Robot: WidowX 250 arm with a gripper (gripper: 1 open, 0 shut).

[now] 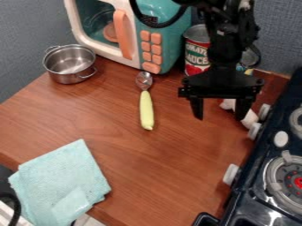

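Note:
My black gripper hangs over the back right of the wooden counter, fingers pointing down and apart, with no object seen between them. Behind it stand a red tomato sauce can and a second can, partly hidden by the arm. White objects lie just right of the gripper, partly hidden. A spoon with a pale yellow handle lies on the counter left of the gripper.
A toy microwave stands at the back, a steel pot at back left, a folded cloth at front left, and a black stove along the right. The counter's middle is clear.

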